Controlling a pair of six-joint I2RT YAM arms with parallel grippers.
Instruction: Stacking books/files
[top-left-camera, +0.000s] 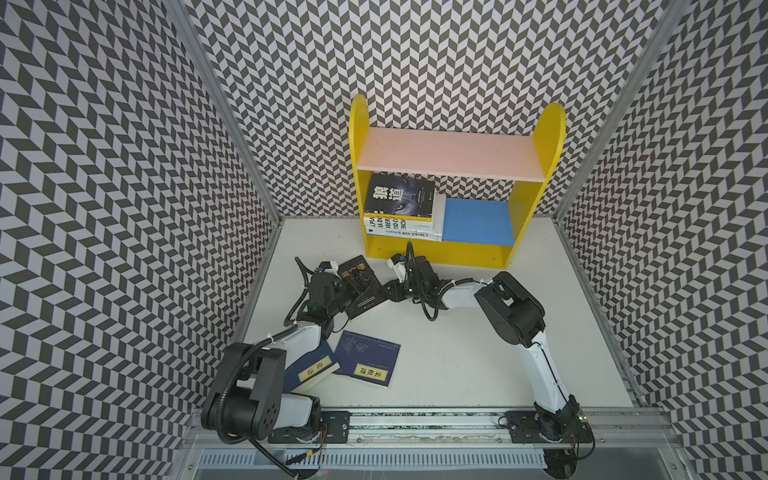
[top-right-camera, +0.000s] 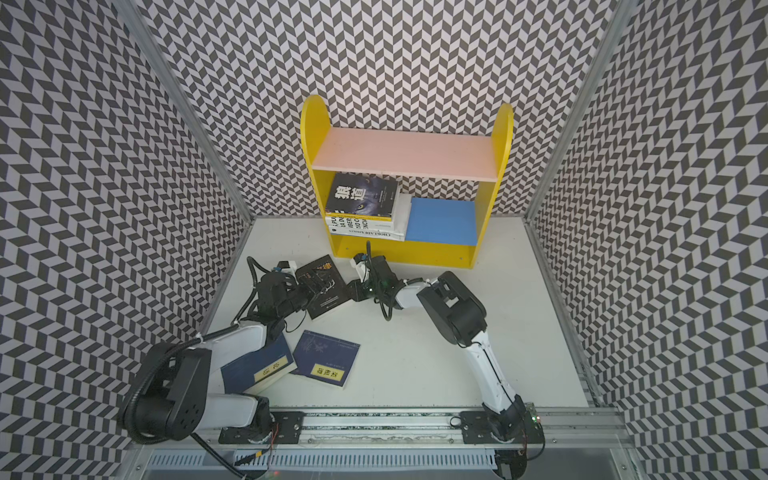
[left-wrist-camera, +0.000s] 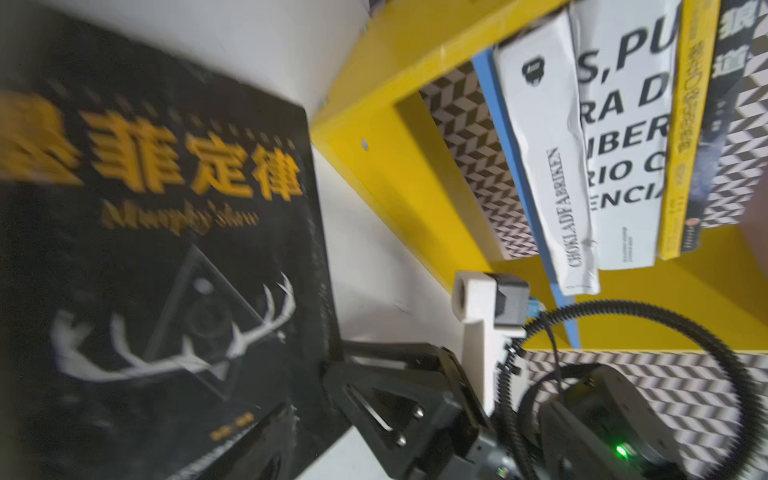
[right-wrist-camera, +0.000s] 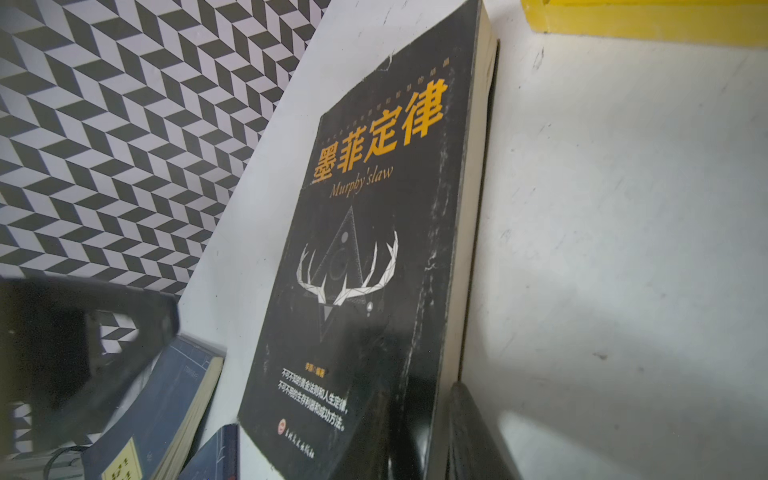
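The black Murphy's Law book (top-left-camera: 368, 299) lies on the table in front of the shelf, cover up, its long edge and pages showing in the right wrist view. My left gripper (top-left-camera: 350, 289) is open over its left part; in the left wrist view the cover (left-wrist-camera: 192, 280) fills the left side. At the book's right side is my right gripper (top-left-camera: 388, 293), its fingers (right-wrist-camera: 476, 440) on either side of the book's edge; whether they press on it is unclear. Two blue books (top-left-camera: 367, 357) (top-left-camera: 312, 368) lie nearer the front, the left one partly under the left arm.
The yellow shelf (top-left-camera: 534, 188) stands behind, holding a stack with a dark wolf-cover book (top-left-camera: 400, 196) on top at its left. Bare blue board (top-left-camera: 477, 221) shows at its right. The table's right half (top-left-camera: 448, 360) is mostly clear.
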